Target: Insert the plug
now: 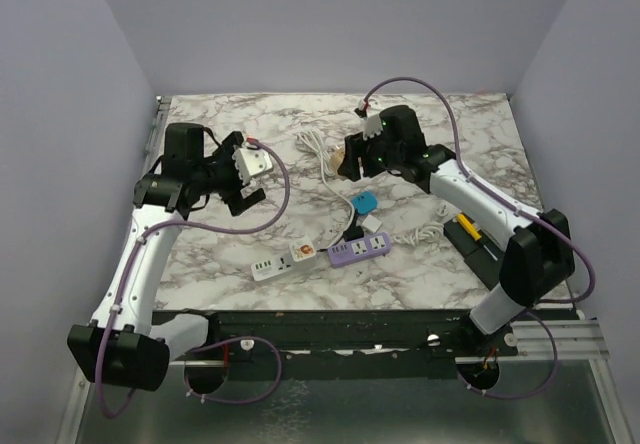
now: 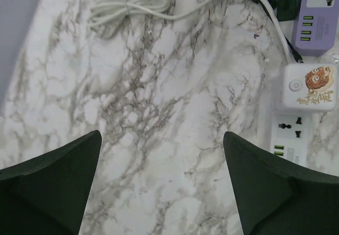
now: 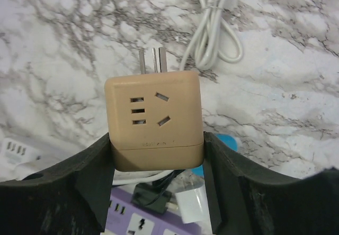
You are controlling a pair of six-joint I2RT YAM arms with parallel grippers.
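Observation:
A peach-coloured cube plug (image 3: 153, 118) is between the fingers of my right gripper, which is shut on it. Its metal prongs (image 3: 163, 60) point away toward the table's back, and the socket face shows. In the top view the plug (image 1: 338, 158) hangs above the white cable, right of the table's middle. My left gripper stands open over bare marble with nothing between its fingers. A white power strip (image 2: 290, 134) with a white cube (image 2: 307, 87) on one end lies at the front. Beside it is a purple power strip (image 1: 359, 248).
A blue piece (image 1: 364, 203), a small white block (image 1: 371, 224) and a black plug (image 1: 353, 232) lie behind the purple strip. Coiled white cable (image 1: 312, 141) is at the back. A black case with a yellow item (image 1: 468, 226) lies right. The table's left side is clear.

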